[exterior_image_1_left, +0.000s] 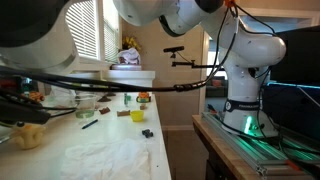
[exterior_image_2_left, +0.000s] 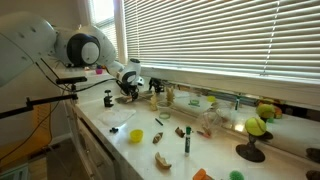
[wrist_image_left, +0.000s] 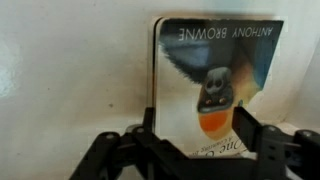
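Note:
A picture book (wrist_image_left: 215, 85) with a dark ape-like face on its cover lies flat on a pale surface in the wrist view. The author's name on it reads upside down. My gripper is at the bottom of that view, with its two dark fingers (wrist_image_left: 138, 148) apart over the book's near part. Nothing is visibly held between them, though the fingers hide some of the cover. In exterior view 2 the white arm (exterior_image_2_left: 88, 47) reaches to the far end of the counter.
A white cloth (exterior_image_1_left: 105, 160) lies flat on the counter. Near it are a yellow cup (exterior_image_1_left: 137, 116) and a small black item (exterior_image_1_left: 147, 133). A tan bowl-like object (exterior_image_1_left: 28, 136) is at the left. Several small items and yellow-green balls on dark holders stand along the counter in exterior view 2.

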